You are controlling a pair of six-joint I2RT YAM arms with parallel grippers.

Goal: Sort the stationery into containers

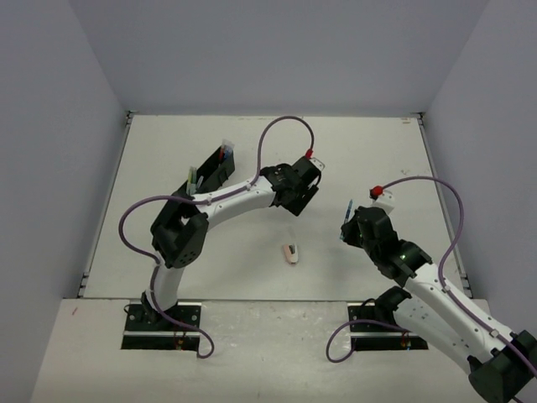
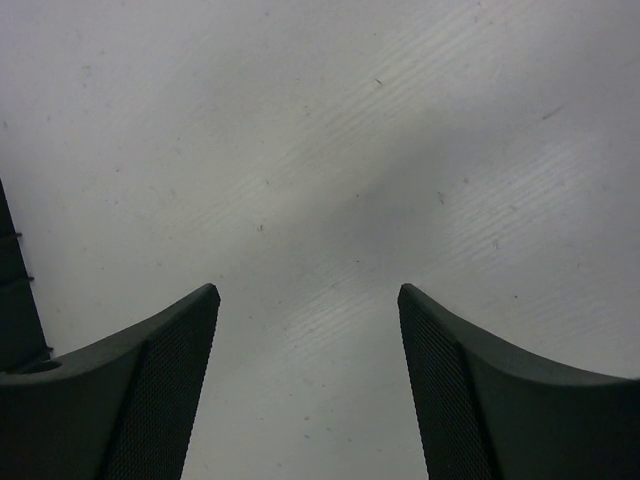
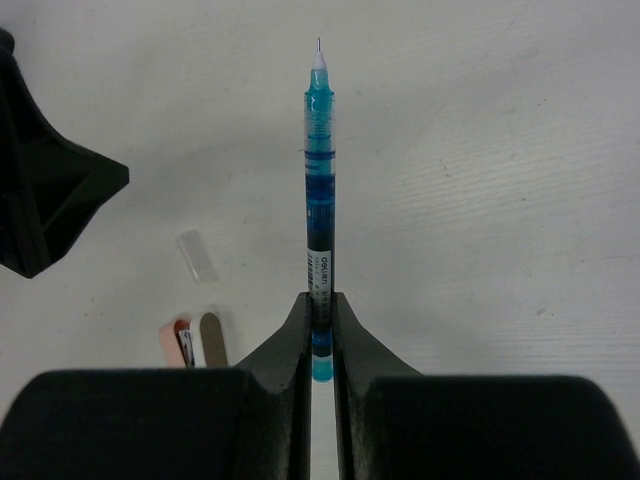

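A slim blue pen [image 3: 320, 200] is pinched by my right gripper, its fine tip pointing away and its lower end showing beyond the fingertips. From above, the pen [image 1: 348, 210] juts out beside the right gripper at the table's right half. My left gripper stands open over bare tabletop, nothing between its fingers. A black divided container [image 1: 221, 176] stands at the back left, holding several pens and other stationery; its dark edge [image 2: 18, 315] enters the left wrist view.
Near the front middle lies a small pink [image 3: 173, 343] and white stapler, on its side. A small clear strip [image 3: 196, 256] rests just beyond it. Part of the left gripper intrudes at left. The back right table is clear.
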